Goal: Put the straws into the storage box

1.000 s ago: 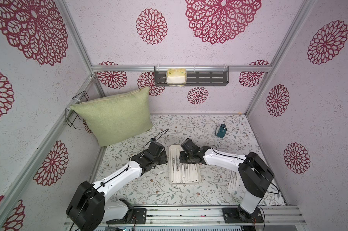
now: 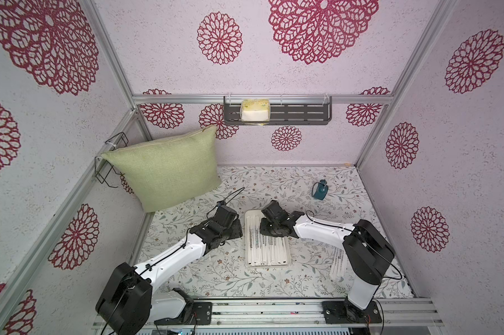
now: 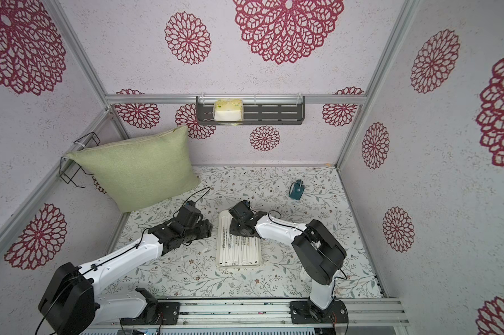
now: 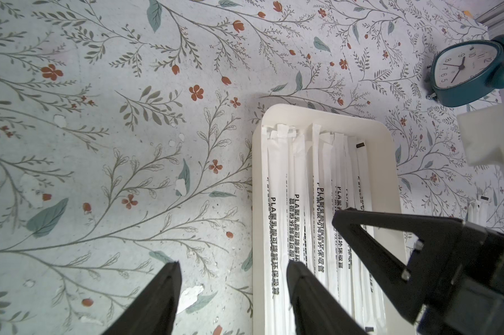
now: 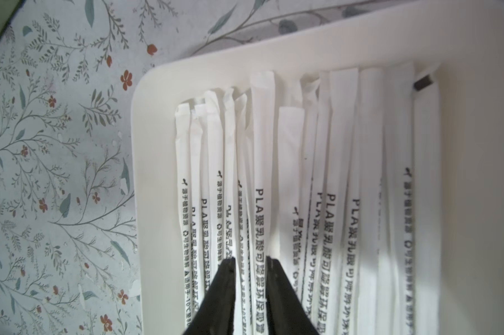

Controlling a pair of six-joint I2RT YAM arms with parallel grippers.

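Note:
White paper-wrapped straws [image 4: 274,245] lie side by side along the cream storage box [image 4: 394,184], which stands on the patterned cloth. Over this box, my right gripper is shut on a straw [image 5: 262,134] that runs lengthwise between its fingertips and looks slightly nearer the camera than the others. The held straw's lower part is hidden. Left of the box, my left gripper is open, its fingers apart with cloth and the box's left edge visible between them. A few more straws [image 2: 339,262] lie on the cloth at the right, beneath the right arm.
A teal alarm clock [image 2: 320,189] stands at the back right. The green cushion [image 2: 165,167] leans at the back left, and a dark wall shelf [image 2: 299,114] carries a yellow-white block [image 2: 255,110]. Clear cloth lies behind the box.
The left arm is still.

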